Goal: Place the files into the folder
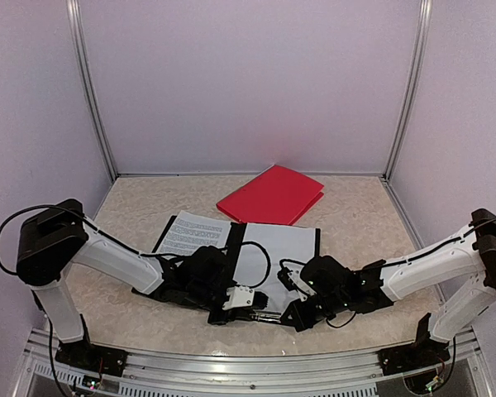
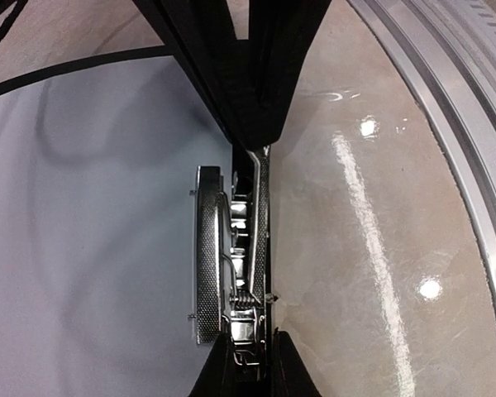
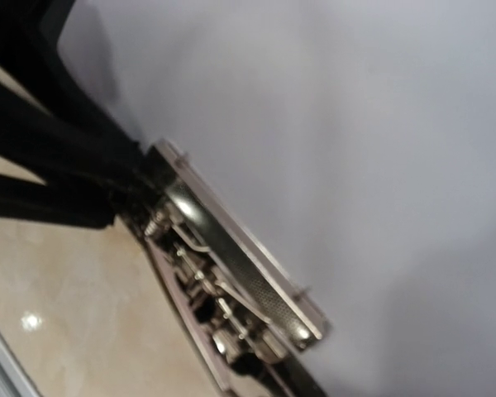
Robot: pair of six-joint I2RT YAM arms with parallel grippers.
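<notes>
An open black folder (image 1: 317, 240) lies at the front centre, printed papers (image 1: 190, 231) on its left side and white sheets (image 1: 273, 248) on its right. Its metal clip runs along the front edge, also large in the right wrist view (image 3: 231, 273). My left gripper is at one end of the clip, its fingers part open around that end; whether it holds it I cannot tell. My right gripper (image 1: 291, 314) is at the clip's other end, shut, with its black fingertips against the metal strip.
A red folder (image 1: 269, 194) lies flat behind the black one. White walls enclose the back and sides, and a metal rail (image 1: 248, 357) runs along the front edge. The table is bare at both rear corners.
</notes>
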